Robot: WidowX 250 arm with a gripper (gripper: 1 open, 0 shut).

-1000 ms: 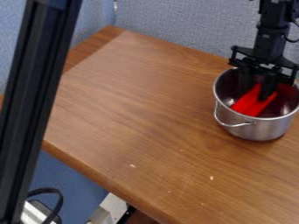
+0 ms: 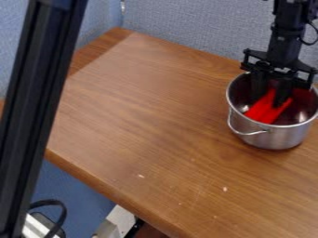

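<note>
A steel pot [image 2: 269, 133] with a wire handle stands at the right of the wooden table. A red object [image 2: 263, 110] lies inside it, slanting. My black gripper [image 2: 277, 91] reaches down from the top right into the pot, its fingers at the red object's upper part. The fingertips are dark and partly hidden, so whether it is shut on the object is hard to see; it appears shut on it.
The wooden table [image 2: 143, 130] is clear to the left and front. A grey padded wall stands behind it. A black post runs down the left edge of the view, with cables at the bottom left.
The gripper has moved very slightly to the left within the pot; otherwise little has changed.
</note>
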